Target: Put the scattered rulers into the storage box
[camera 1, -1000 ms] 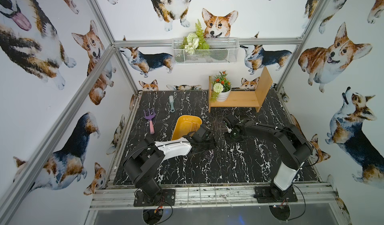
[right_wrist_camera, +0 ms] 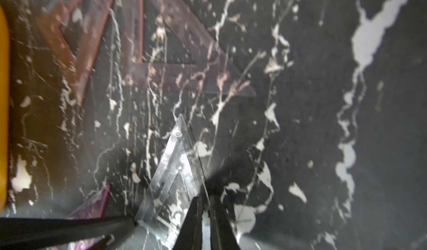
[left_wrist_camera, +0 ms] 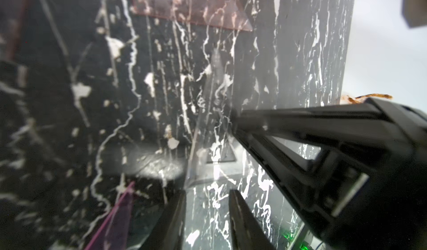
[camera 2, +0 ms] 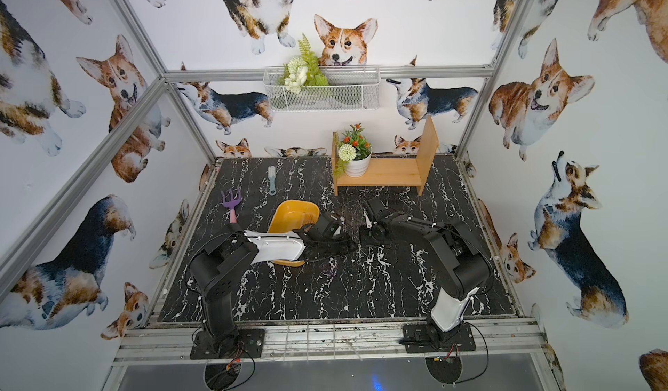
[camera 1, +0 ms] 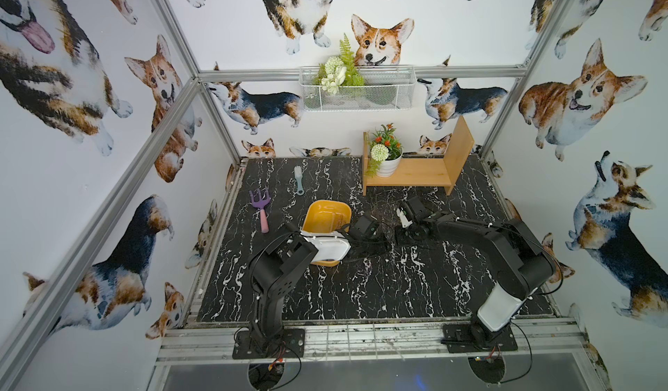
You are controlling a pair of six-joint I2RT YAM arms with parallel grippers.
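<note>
Tinted triangle rulers lie on the black marbled table: pink-orange ones [left_wrist_camera: 191,14] [right_wrist_camera: 164,76] and a magenta one [left_wrist_camera: 115,218] [right_wrist_camera: 89,205]. My left gripper stands open just short of the clear ruler, nothing between its fingers. My right gripper is shut, with the clear ruler's edge held between its fingers. The two grippers are close together. The yellow box [camera 1: 327,211] [camera 2: 295,212] sits left of them, partly hidden by the left arm.
A wooden shelf [camera 1: 424,175] with a potted plant [camera 1: 386,158] stands at the back right. A purple fork with pink handle [camera 1: 263,213] and a small pale-blue tool [camera 1: 299,181] lie at the left. The front right of the table has free room.
My left gripper has moved to the right, toward the middle, its arm rising. My right gripper has shifted slightly right.
</note>
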